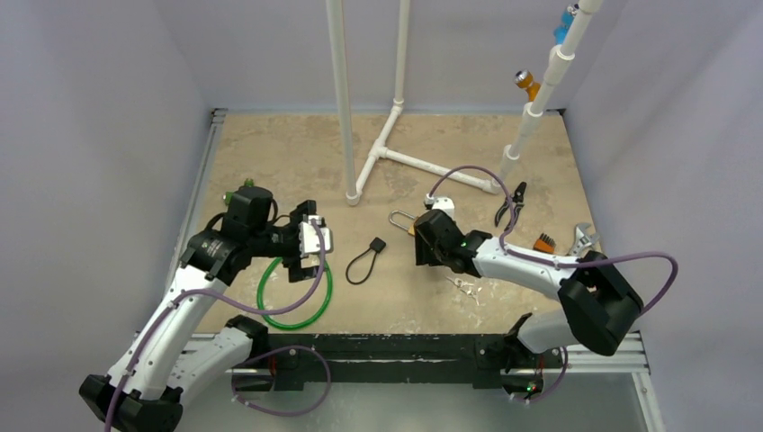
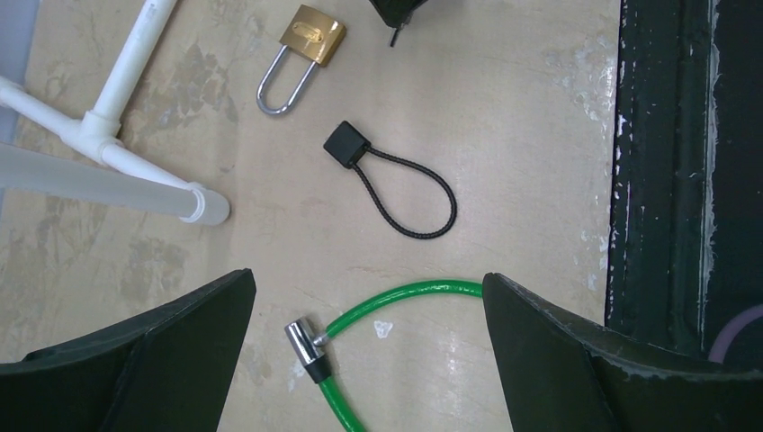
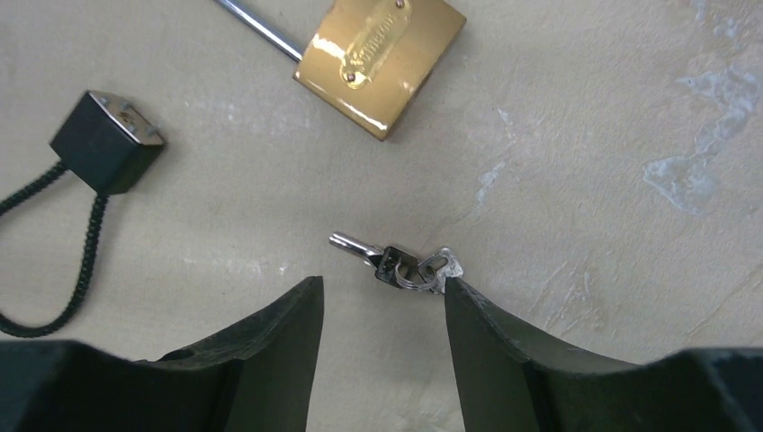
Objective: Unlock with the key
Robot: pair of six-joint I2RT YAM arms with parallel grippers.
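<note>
In the right wrist view, a small key (image 3: 396, 263) with a silver round shaft, black head and ring with a flat tag lies across the gap between my right fingertips. My right gripper is part open; the tag's end meets the right fingertip's outline, and I cannot tell whether they touch. Just beyond is a brass padlock (image 3: 382, 58), its steel shackle pointing away left. To the left lies a black cable lock (image 3: 112, 144). My left gripper stands open over a green cable lock (image 2: 405, 295), nothing between its fingers.
Loose silver keys (image 1: 464, 288) lie near the front edge, right of my right gripper. Pliers (image 1: 510, 205), an orange-black item (image 1: 544, 243) and a wrench (image 1: 583, 239) lie at the right. White pipes (image 1: 414, 162) stand behind; floor between the arms is mostly clear.
</note>
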